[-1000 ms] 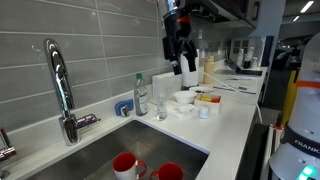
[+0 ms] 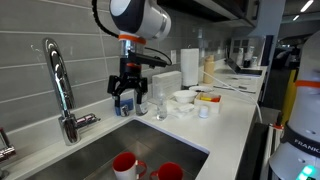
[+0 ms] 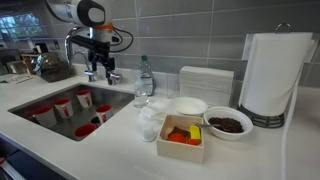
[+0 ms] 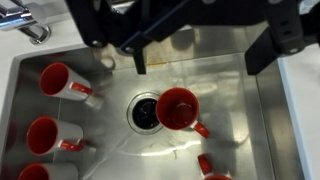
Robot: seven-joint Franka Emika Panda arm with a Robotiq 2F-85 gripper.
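Note:
My gripper stands open above the sink, with nothing between its fingers. In exterior view 1 the gripper [image 2: 128, 102] hangs over the sink's far edge, in front of the bottles. Below it in the wrist view, a mug with a red inside [image 4: 178, 108] stands upright beside the black drain [image 4: 145, 113]. Another red-and-white mug [image 4: 216, 177] is cut off at the bottom edge. Along the sink's left side several red-and-white mugs [image 4: 64, 81] stand upright.
The faucet [image 2: 60, 85] rises at the sink's back. A clear bottle [image 3: 146, 78] stands on the counter beside the sink. Farther along are a box of colored items [image 3: 180, 138], a bowl of dark contents [image 3: 230, 123] and a paper towel roll [image 3: 270, 75]. The near counter is clear.
The arm has swung left and lowered from above the counter to over the sink, with the gripper now in front of the bottles. The mugs in the sink have not moved.

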